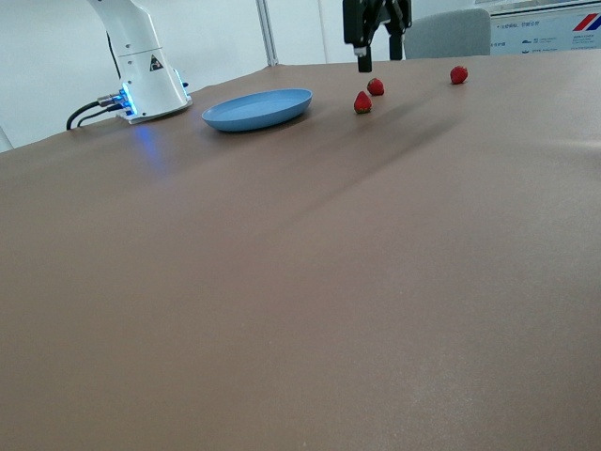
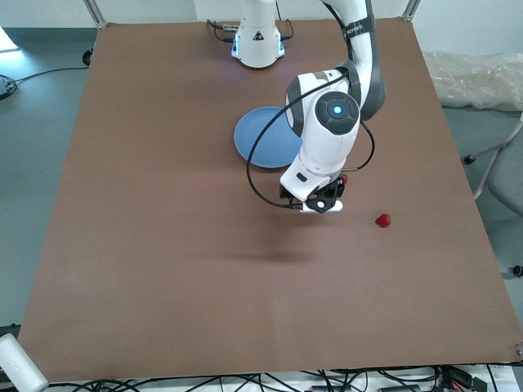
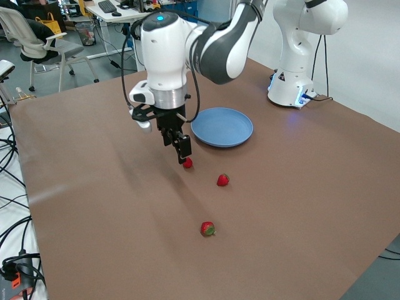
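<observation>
In the right view the black gripper (image 3: 182,156) hangs with its fingertips just above a strawberry (image 3: 187,162). In the top view its two fingers (image 1: 364,56) point down, parted, above the strawberries, with nothing visible between them; the gripper (image 1: 380,58) looks open. Two more strawberries (image 3: 222,179) lie nearby. A blue plate (image 3: 222,127) lies on the brown table beside the gripper, toward the robot base. In the left view the arm's head mostly hides the gripper (image 2: 315,196), and a strawberry (image 2: 383,220) lies to its right.
The white robot base (image 2: 258,45) stands at the table's back, beyond the plate. Cables and devices run along the outside of one table edge. A grey chair (image 2: 505,171) stands beside the table. The rest of the brown tabletop (image 2: 204,278) is clear.
</observation>
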